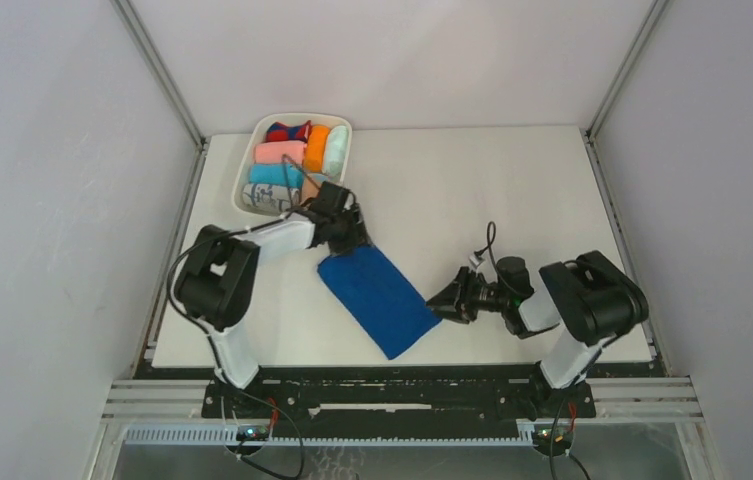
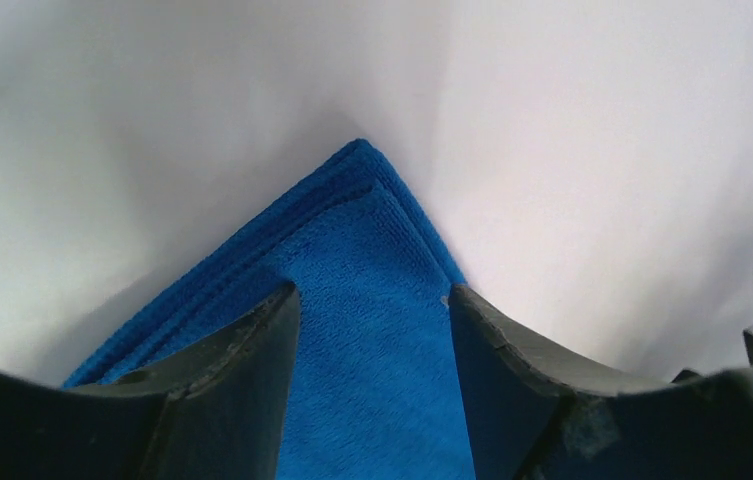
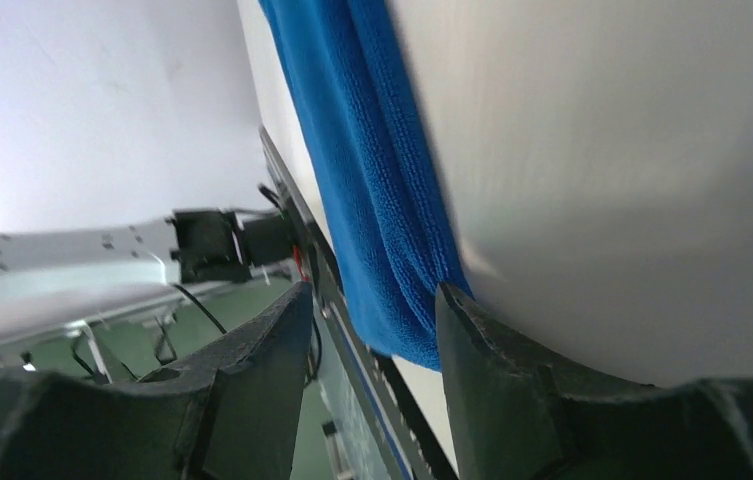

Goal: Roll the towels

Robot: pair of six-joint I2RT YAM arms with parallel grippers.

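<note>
A folded blue towel (image 1: 377, 298) lies flat and slanted on the white table, running from upper left to lower right in the top view. Over its upper end hovers my left gripper (image 1: 357, 246); in the left wrist view its fingers (image 2: 270, 350) stand apart with a towel corner (image 2: 372, 215) between and beyond them. At the towel's right corner is my right gripper (image 1: 438, 308). Seen from the right wrist, the fingers are spread, and the towel's end (image 3: 407, 310) shows between the fingers, unpinched.
A white bin (image 1: 244, 178) at the back left holds several rolled towels; the left arm passes across its front corner. Wide bare table (image 1: 492, 180) lies at the back and right.
</note>
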